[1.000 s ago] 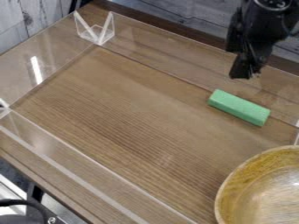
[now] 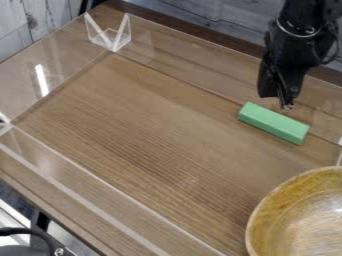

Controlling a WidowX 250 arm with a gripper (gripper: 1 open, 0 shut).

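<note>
The black gripper [image 2: 286,98] hangs at the upper right, just above a green block [image 2: 273,122] lying on the wooden table floor. Its fingers look shut, with nothing seen between them. Whether the fingertips touch the block cannot be told from this view.
A large yellow bowl [image 2: 295,222] fills the lower right corner. A clear plastic bracket [image 2: 111,32] stands near the back left. The middle and left of the wooden surface [image 2: 134,130] are clear. Black cables lie outside the lower left edge.
The gripper has moved downward and slightly left toward the green block, and its fingers look closer together. The block and bowl have not moved.
</note>
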